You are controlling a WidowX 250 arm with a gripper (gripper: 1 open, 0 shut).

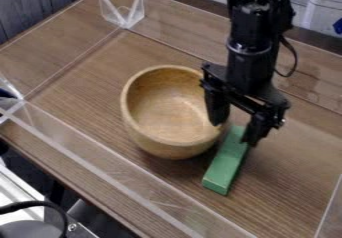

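Note:
My black gripper (239, 116) hangs low over the right rim of a round wooden bowl (150, 127), its fingers open and spread, with the right one above the top end of a green bar (225, 167). The green bar lies lengthwise on the wooden table to the bowl's lower right. The bowl looks empty. Whether the fingertips touch the bar is hard to tell.
The wooden table (94, 52) is bare to the left of the bowl and at the right. Clear plastic edge pieces run along the back left, left side and front. A black cable lies at the lower left, off the table.

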